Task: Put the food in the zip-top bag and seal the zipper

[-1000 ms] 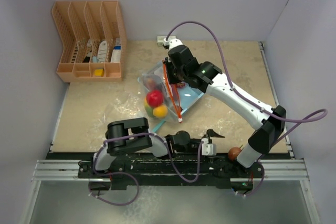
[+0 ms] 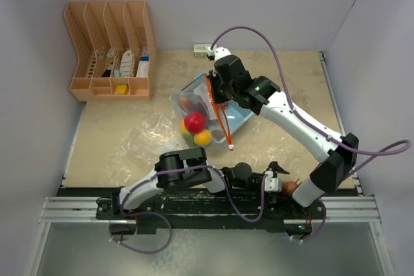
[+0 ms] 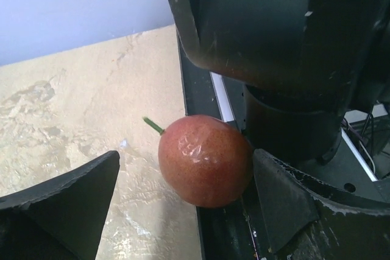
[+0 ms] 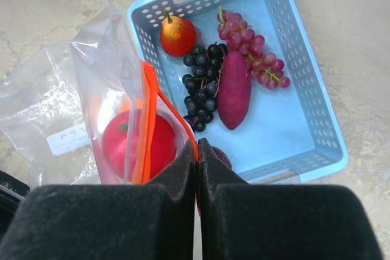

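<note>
A brownish-red round fruit with a green stem [image 3: 204, 159] sits at the table's front right edge. My left gripper is open, its fingers on either side of the fruit; the right finger appears close to it. In the top view the clear zip top bag [image 2: 180, 103] stands with its orange zipper edge [image 2: 226, 124] spread apart. Inside are a red fruit [image 2: 195, 122], an orange fruit [image 2: 202, 137] and other pieces. My right gripper is shut on the orange edge, a thin strand of which shows between its fingers.
Behind the bag, a blue basket [image 4: 332, 132] holds black grapes [image 4: 201, 83], red grapes [image 4: 250, 44], a purple sweet potato [image 4: 234, 92] and a pear [image 4: 177, 36]. A peach-coloured organizer [image 2: 110, 50] stands back left. The table's right side is otherwise clear.
The left gripper has moved right towards the fruit at the front edge. My right gripper and the bag have shifted slightly right, with the orange edge still held.
</note>
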